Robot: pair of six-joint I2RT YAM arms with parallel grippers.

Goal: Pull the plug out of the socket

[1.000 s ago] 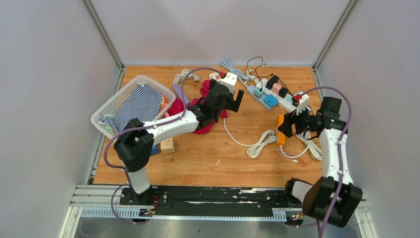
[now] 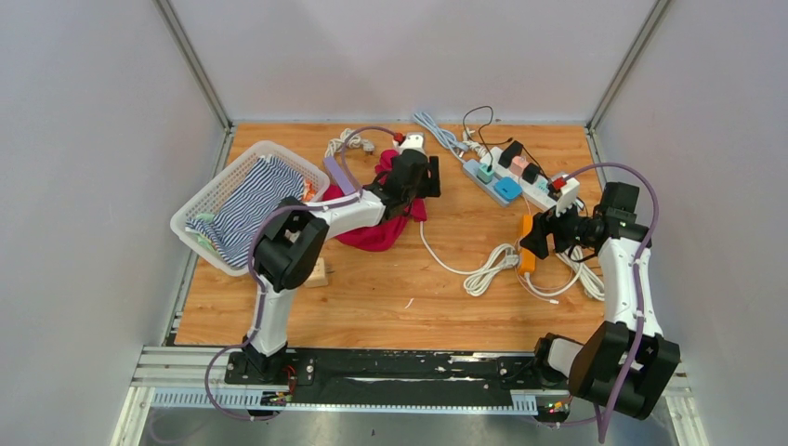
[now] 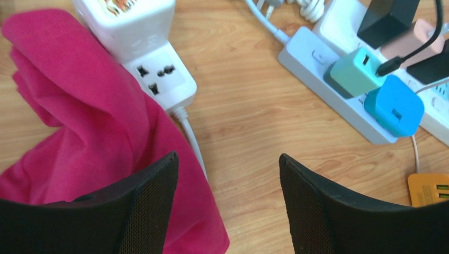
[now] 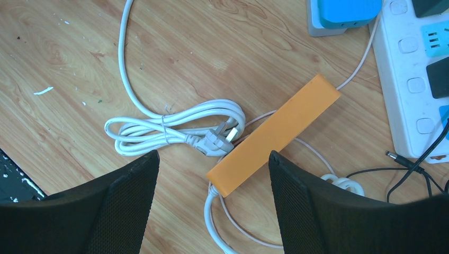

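My left gripper hangs open over the red cloth (image 3: 90,121). In its view a white socket (image 3: 174,79) shows empty holes beside a white box (image 3: 132,26). To the right, a blue-grey power strip (image 3: 339,106) holds a mint plug (image 3: 356,71) and a blue plug (image 3: 394,105); behind it a white strip (image 3: 434,111) holds black and pink plugs. My right gripper is open above an orange block (image 4: 280,127) and a coiled cable with a white plug (image 4: 214,142).
A basket (image 2: 186,212) with striped cloth is on the left, a beige adapter (image 2: 314,274) below it. Coiled cables lie at the back and right. The middle front of the table is mostly clear.
My left arm has shifted, its gripper moving slightly left and turning, its elbow moving right. The right arm is unchanged.
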